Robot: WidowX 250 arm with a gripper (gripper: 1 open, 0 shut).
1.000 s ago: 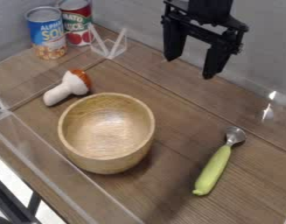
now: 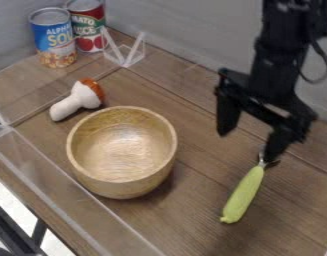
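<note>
The black gripper (image 2: 255, 126) hangs over the right side of the wooden table, its two fingers spread apart with nothing visible between them. Below it lies a spoon with a light green handle (image 2: 245, 193), its head partly hidden behind the lower finger. A wide tan bowl (image 2: 122, 152) sits at the centre left, apart from the gripper.
A white toy with an orange top (image 2: 78, 98) lies left of the bowl. Two cans, a blue one (image 2: 55, 38) and a red one (image 2: 87, 25), stand in the back left corner beside a white object. The middle of the table is clear.
The gripper has come down and toward the front right, from high over the back of the table to just above the spoon.
</note>
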